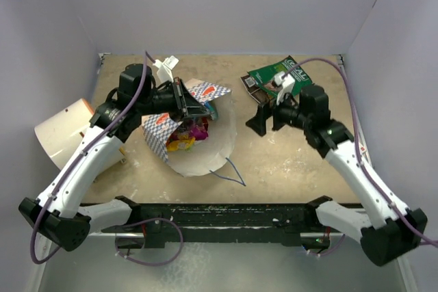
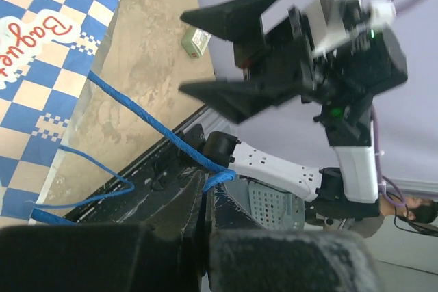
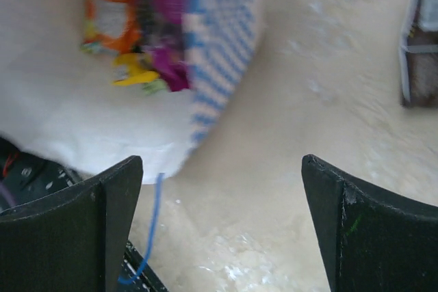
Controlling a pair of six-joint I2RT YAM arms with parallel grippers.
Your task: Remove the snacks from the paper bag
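Observation:
The paper bag (image 1: 209, 152) lies tilted on the left of the table, a checked panel over part of its snacks: a yellow pack (image 1: 181, 143), a purple pack (image 1: 198, 131) and others (image 3: 109, 11). My left gripper (image 1: 194, 110) is above the bag, shut with blue cord (image 2: 219, 177) at its fingertips. My right gripper (image 1: 267, 121) stands open right of the bag, empty; its fingers (image 3: 356, 230) frame bare table in the right wrist view.
Green and dark flat packs (image 1: 277, 73) lie at the back right. A cream cylinder (image 1: 68, 135) sits at the left. A small green-and-white box lies at the right of the table.

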